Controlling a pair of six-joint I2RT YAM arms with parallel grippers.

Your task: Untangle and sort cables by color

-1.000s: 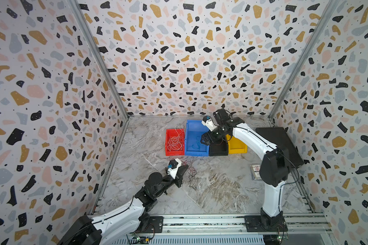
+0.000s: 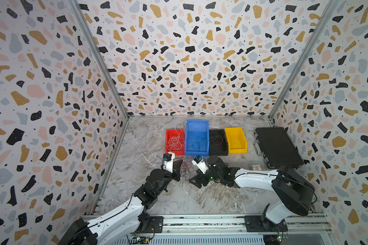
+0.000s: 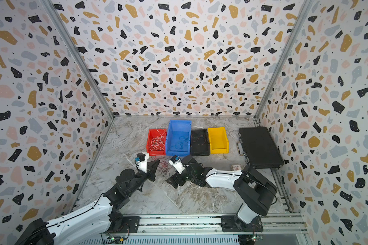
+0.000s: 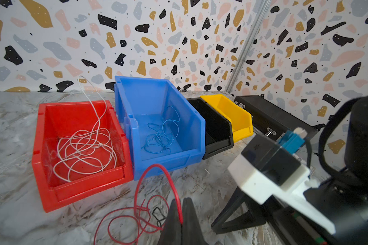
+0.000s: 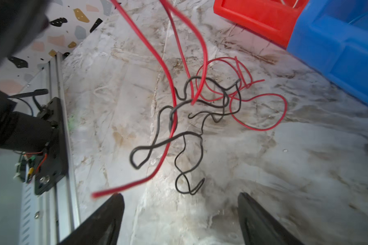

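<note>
A red cable (image 4: 166,172) loops up into my left gripper, which is shut on it; the rest trails on the marble table. Tangled through that red cable is a black cable (image 5: 200,134), partly raised off the table in the right wrist view. My right gripper stands part open, its fingers (image 5: 106,216) on the near side of the black cable with nothing between them. White cables lie in the red bin (image 4: 85,157), one end sticking out over its back. Blue cable rests in the blue bin (image 4: 161,161).
The black bin (image 2: 218,149) holds a thin cable loop; the yellow bin (image 2: 236,147) looks empty. A black case (image 2: 278,147) occupies the right side, a small card-like item (image 2: 256,167) beside it. Table is clear at the left and front. Both grippers are close together.
My right arm has come down from above the blue and black bins to the tangle, moving forward and left. The left gripper has shifted slightly left and up, still with the red cable.
</note>
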